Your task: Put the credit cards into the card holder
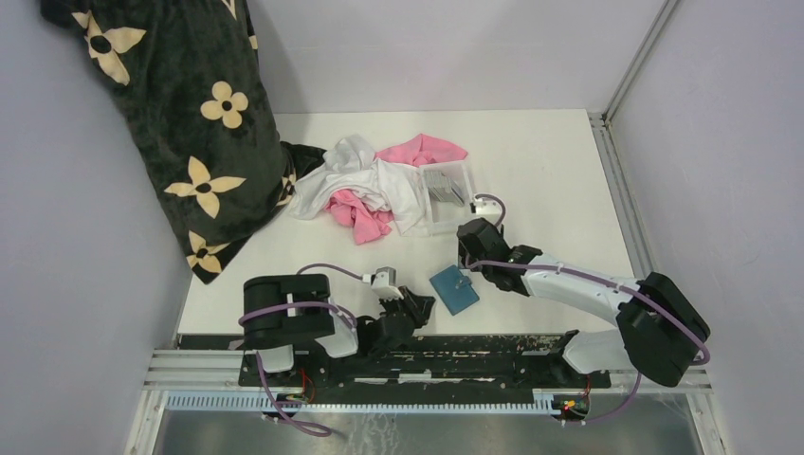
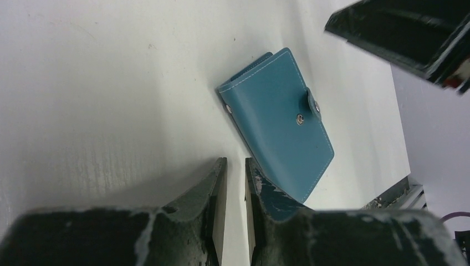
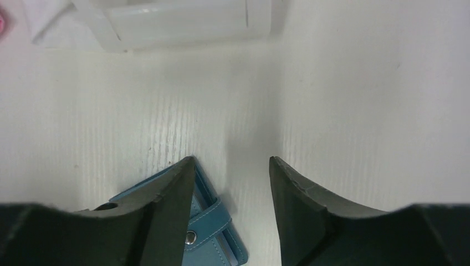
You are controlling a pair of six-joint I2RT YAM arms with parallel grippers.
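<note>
A blue leather card holder (image 1: 454, 289) with a snap strap lies closed on the white table, also seen in the left wrist view (image 2: 280, 124) and right wrist view (image 3: 213, 249). A clear box (image 1: 446, 223) behind it holds grey cards (image 1: 442, 187). My left gripper is low, left of the holder; its fingertips are close together with a narrow gap and nothing visible between them. My right gripper stands open above and beside the holder, towards the box, with nothing held.
White and pink cloths (image 1: 360, 218) lie left of and behind the box. A dark flowered blanket (image 1: 190, 133) covers the left side. The table's right part (image 1: 559, 171) is clear.
</note>
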